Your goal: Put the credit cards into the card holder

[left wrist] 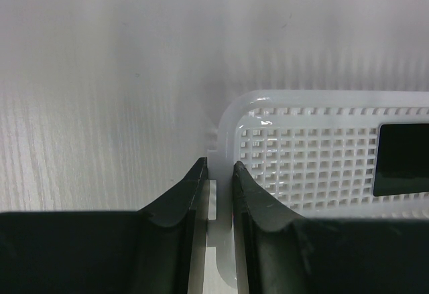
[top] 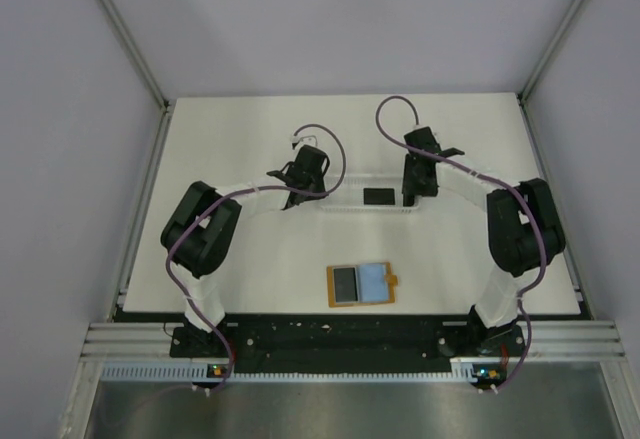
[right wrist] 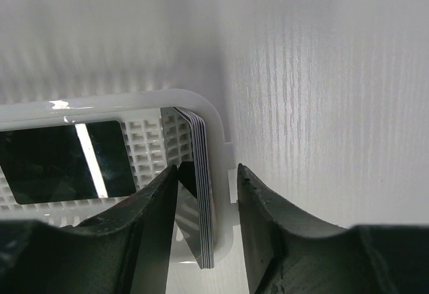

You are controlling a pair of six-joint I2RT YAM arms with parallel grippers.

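A white mesh tray (top: 350,179) lies between both grippers, holding a black card (top: 379,196) flat. My left gripper is shut on the tray's left rim. At the tray's right end, a stack of thin cards (right wrist: 203,187) stands on edge along the inside of the rim. My right gripper is part open around that end, one finger beside the stack, the other by the outer rim; whether it grips is unclear. A holder with dark and light blue panels (top: 344,284) on a tan base lies at the front centre of the table.
The white tabletop (top: 230,124) is clear behind the tray and around the front holder. Both arms occupy the table's sides, with cables looping above them.
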